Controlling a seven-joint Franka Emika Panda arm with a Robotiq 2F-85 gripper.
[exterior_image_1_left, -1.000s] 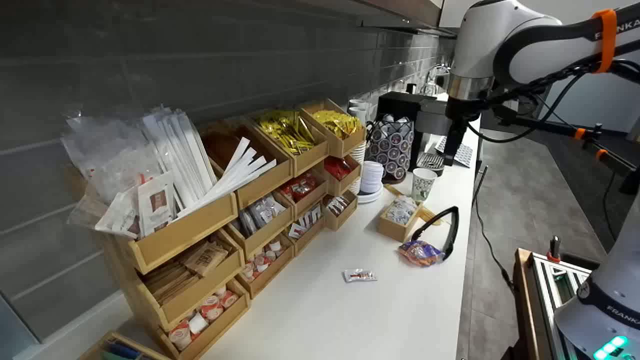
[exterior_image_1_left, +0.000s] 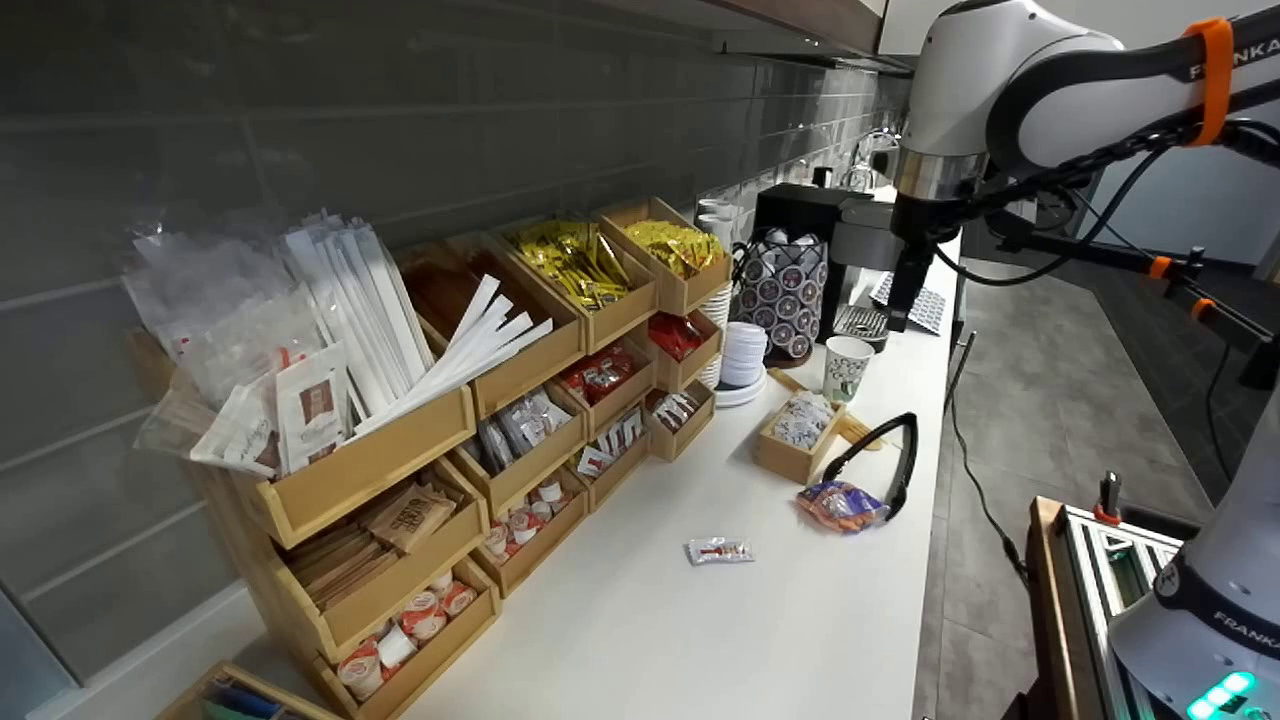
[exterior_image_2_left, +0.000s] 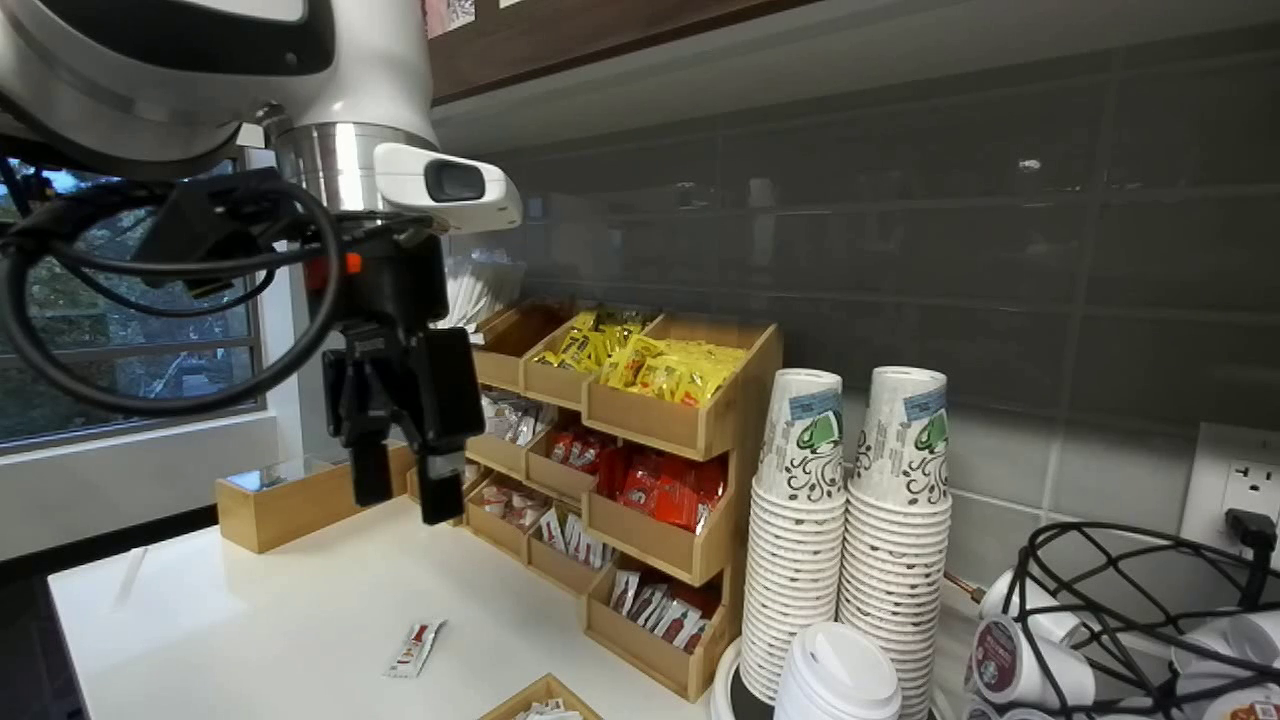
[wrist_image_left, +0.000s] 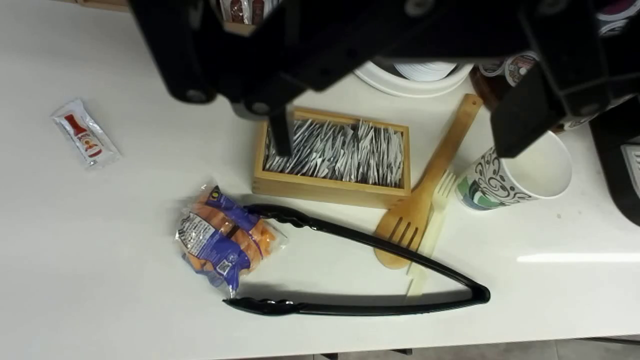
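My gripper (exterior_image_2_left: 405, 490) hangs high above the white counter, its fingers open and nothing between the fingers. Below it in the wrist view are a wooden box (wrist_image_left: 318, 187) full of thin packets, a wooden slotted spatula (wrist_image_left: 444, 153), a pale fork (wrist_image_left: 433, 222) and a patterned paper cup (wrist_image_left: 489, 183). Black tongs (wrist_image_left: 384, 309) lie spread on the counter, their tips beside a purple and orange snack bag (wrist_image_left: 223, 240). Apart from these, a small sauce packet (wrist_image_left: 87, 135) lies flat on bare counter; it shows also in the second exterior view.
A tiered wooden organizer (exterior_image_1_left: 528, 372) with condiments and straws stands along the wall. Behind the cup are a coffee machine (exterior_image_1_left: 798, 206) and a wire basket of pods (exterior_image_1_left: 780, 300). Stacked cups (exterior_image_2_left: 792, 564) stand by the organizer. The counter's near part is clear.
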